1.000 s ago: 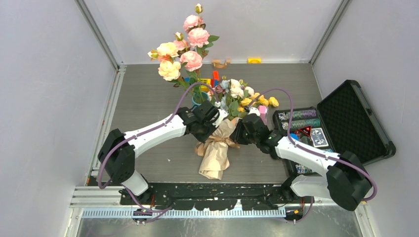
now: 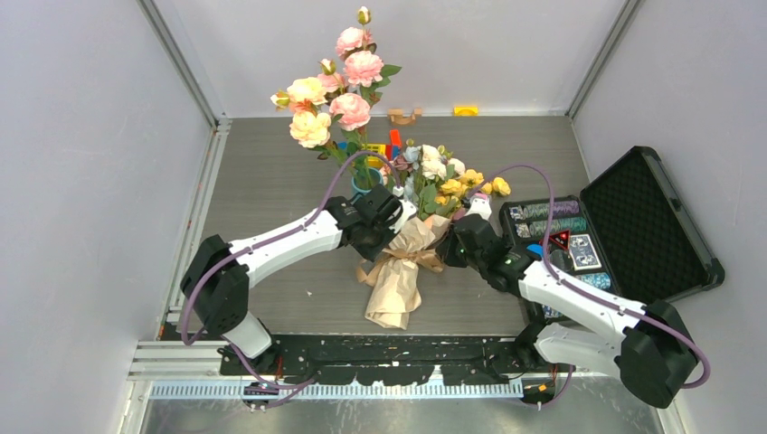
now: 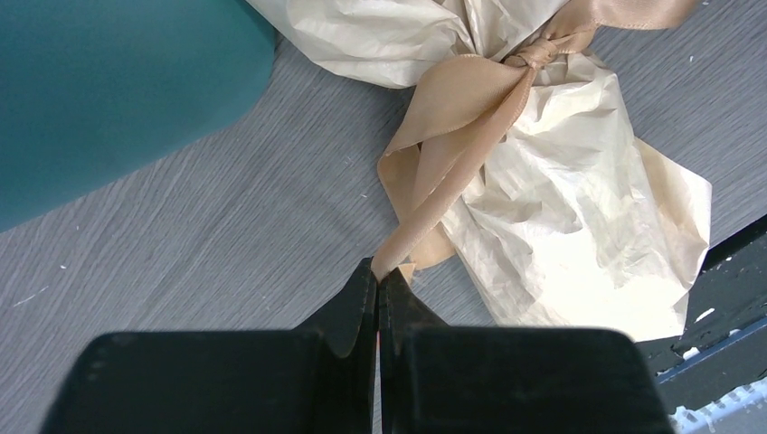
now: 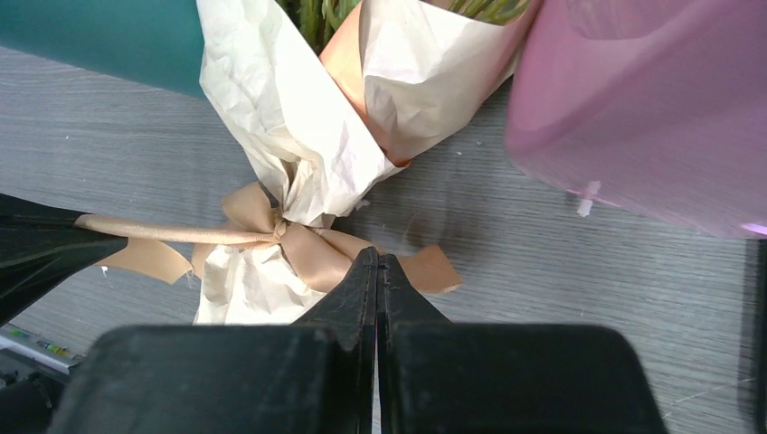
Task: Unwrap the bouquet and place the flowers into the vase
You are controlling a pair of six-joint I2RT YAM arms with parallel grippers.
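Observation:
A bouquet of white and yellow flowers (image 2: 437, 176) lies in brown paper (image 2: 395, 292), tied by a tan satin ribbon (image 3: 538, 54) with a knot. My left gripper is shut on one ribbon end, which stretches taut from the knot. On the bouquet's other side, my right gripper is shut; ribbon shows behind its fingertips, and I cannot tell whether any is pinched. The teal vase (image 2: 365, 178) holds tall pink and yellow roses. A pink vase (image 4: 642, 108) stands right of the bouquet, mostly covered by the right arm from above.
An open black case (image 2: 651, 231) with chips and cards fills the right side. Colourful toy pieces (image 2: 393, 145) sit behind the flowers. A yellow block (image 2: 465, 110) lies at the back wall. Bare tabletop (image 2: 258, 172) extends to the left.
The right arm has shifted slightly to the right, away from the knot, covering more of the pink vase. My left arm and the bouquet look nearly unchanged.

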